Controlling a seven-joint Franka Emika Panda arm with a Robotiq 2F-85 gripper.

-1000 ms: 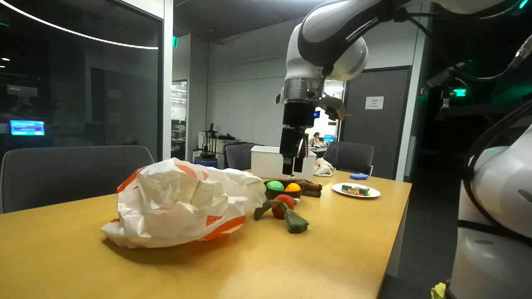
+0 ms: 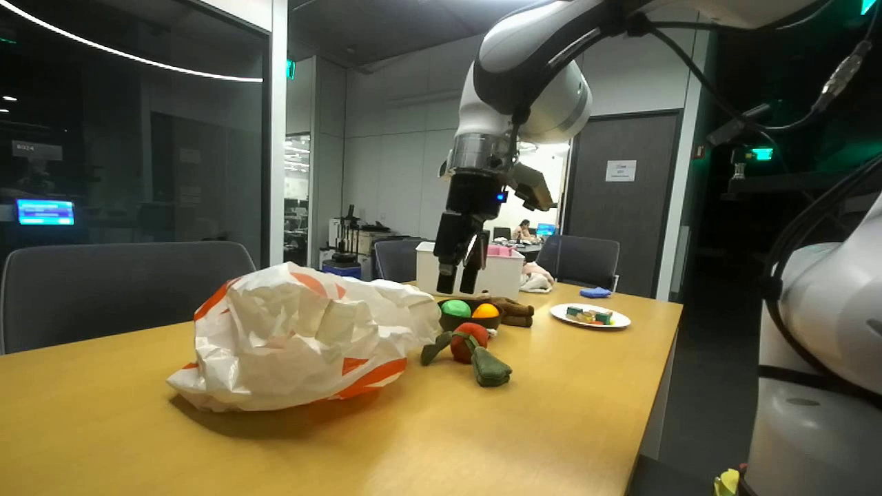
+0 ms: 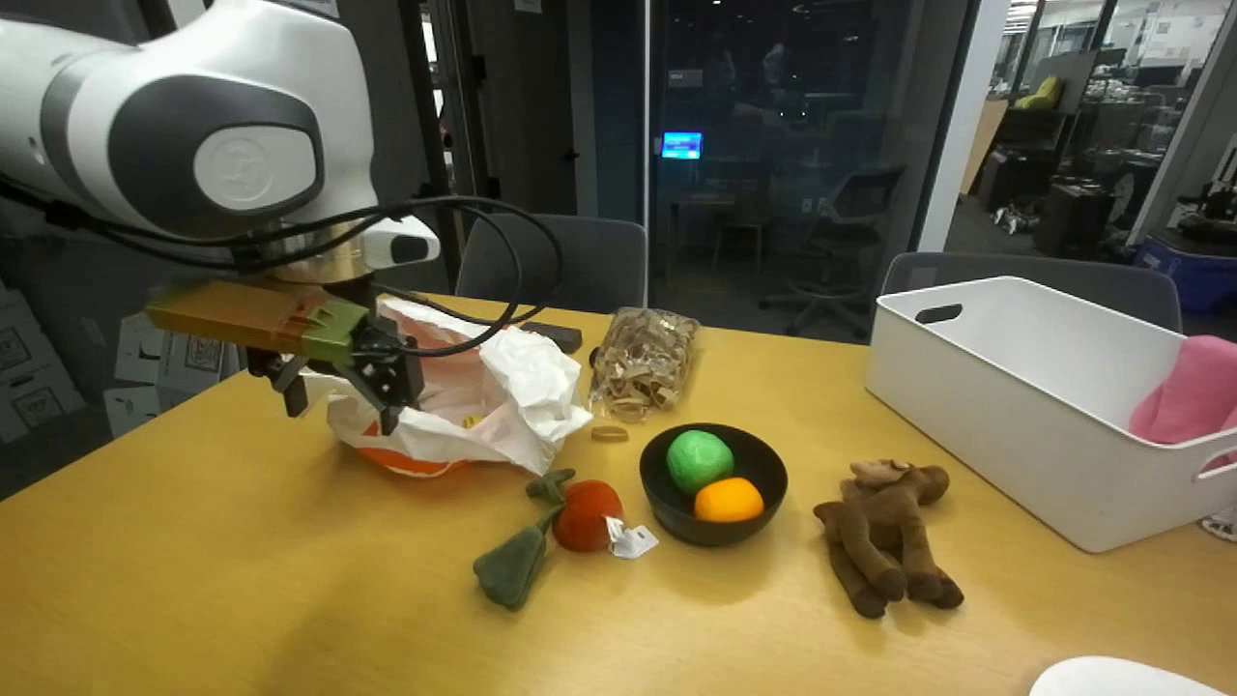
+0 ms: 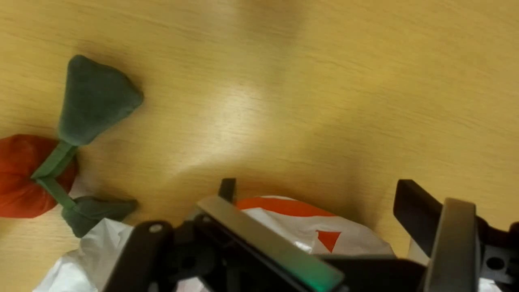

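My gripper is open, its two fingers wide apart with nothing held between them. It hangs above the table, over the near edge of a crumpled white and orange plastic bag (image 2: 314, 339). In the wrist view, part of the bag (image 4: 292, 219) shows between and beneath the fingers. The second exterior view has the gripper (image 3: 342, 406) in front of the bag's open mouth (image 3: 510, 394). To one side lies a red stuffed vegetable with green leaves (image 3: 588, 515), apart from the gripper.
A black bowl (image 3: 713, 532) holds a green ball and an orange one. Beyond it are a brown plush animal (image 3: 887, 528) and a white bin (image 3: 1009, 406) with pink cloth. A clear packet (image 3: 644, 360) lies behind. The table's front left is bare.
In the first exterior view, the arm and gripper have moved left, toward the bag, and a little lower. The objects on the table stay where they were.
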